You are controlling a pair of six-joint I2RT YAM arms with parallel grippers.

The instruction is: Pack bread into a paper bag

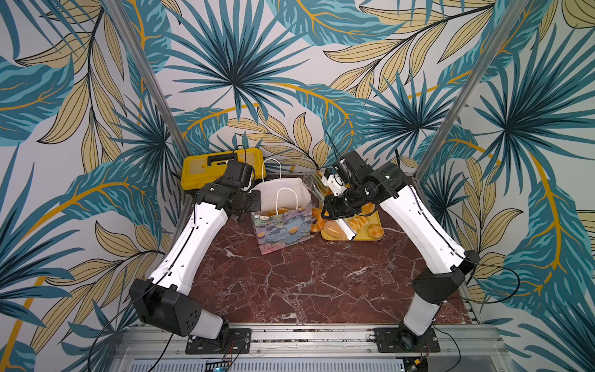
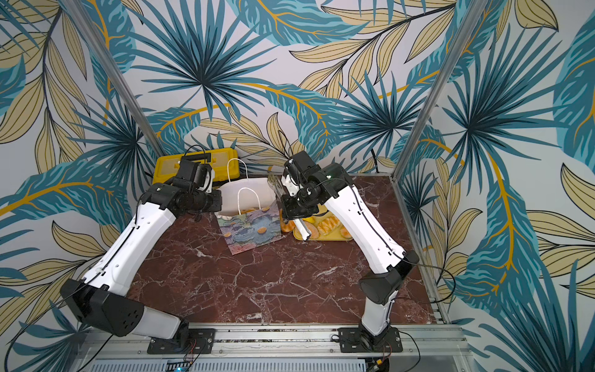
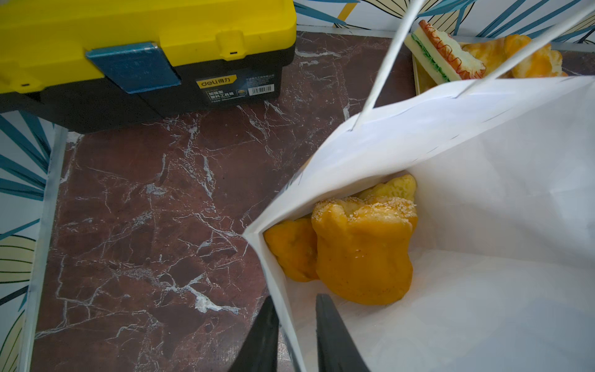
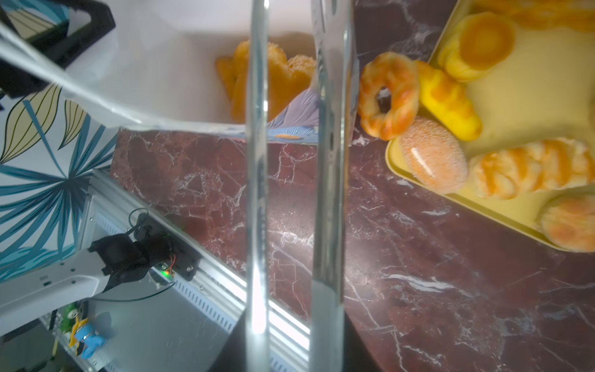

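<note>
The paper bag point(image 1: 272, 232) stands upright and open-topped on the table. My left gripper is shut on the bag's left rim, which runs between its fingers. Inside the bag lie several breads, an orange-brown bun point(image 3: 365, 263) with seeds uppermost. My right gripper holds metal tongs point(image 4: 331, 186), whose two arms run apart up the right wrist view, over the bag's right side; the bread in the bag shows between them. On the yellow tray point(image 4: 486, 215) are a twisted loaf point(image 4: 533, 168), a sugared bun point(image 4: 434, 155) and a yellow roll point(image 4: 449, 102). A ring-shaped bread point(image 4: 389, 96) lies between bag and tray.
A yellow and black toolbox point(image 3: 186, 68) stands behind my left gripper. A sandwich point(image 3: 443, 52) is visible beyond the bag's far rim. White bag handles point(image 1: 286, 188) loop above the opening. The front of the marble table point(image 1: 310, 285) is clear.
</note>
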